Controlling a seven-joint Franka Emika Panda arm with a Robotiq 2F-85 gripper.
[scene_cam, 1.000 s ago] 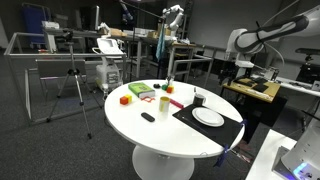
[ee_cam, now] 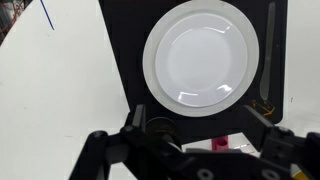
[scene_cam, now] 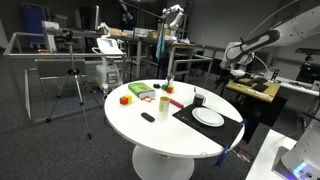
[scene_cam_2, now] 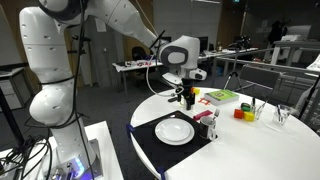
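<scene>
A white plate lies on a black mat, with a knife along one side of it. At the mat's edge stands a dark mug, partly covered by my gripper in the wrist view. The gripper is open, its fingers spread wide with nothing between them. In the first exterior view the gripper hangs well above the table, beyond the mat and plate.
A red object lies near the mug. Farther along the table are a yellowish cup, a green box, a small dark item and several coloured blocks. The white table's near left part is clear.
In the first exterior view the arm has stretched out to the left, bringing the gripper slightly closer over the table. The plate, mug and other objects stay where they were.
</scene>
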